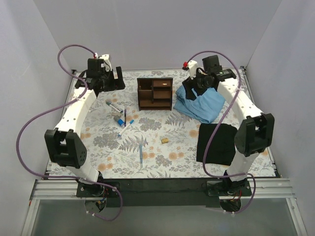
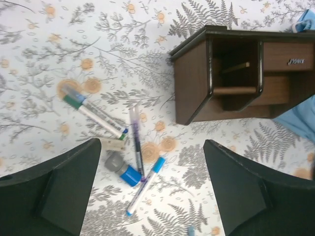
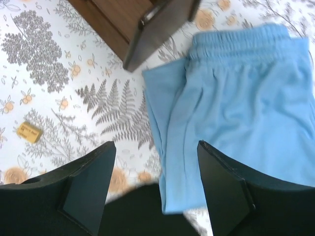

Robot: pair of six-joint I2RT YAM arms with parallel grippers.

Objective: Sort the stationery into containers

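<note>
A dark brown compartment organizer (image 1: 145, 101) stands at the table's back middle, apparently empty in the top view. Markers and pens lie loose left of it, including a green-capped marker (image 2: 91, 114), a dark pen (image 2: 139, 151), a blue-capped marker (image 2: 144, 188) and a blue cylinder (image 1: 119, 121). A light blue pen (image 1: 141, 154) and a small yellow block (image 3: 29, 132) lie nearer the front. My left gripper (image 1: 110, 78) is raised left of the organizer, open and empty. My right gripper (image 1: 194, 86) hangs above the blue cloth, right of the organizer, its fingers apart with nothing between them.
A crumpled light blue cloth (image 1: 206, 105) covers the back right. A black mat (image 1: 214, 143) lies at the front right. The table's (image 1: 103, 147) front middle is mostly clear.
</note>
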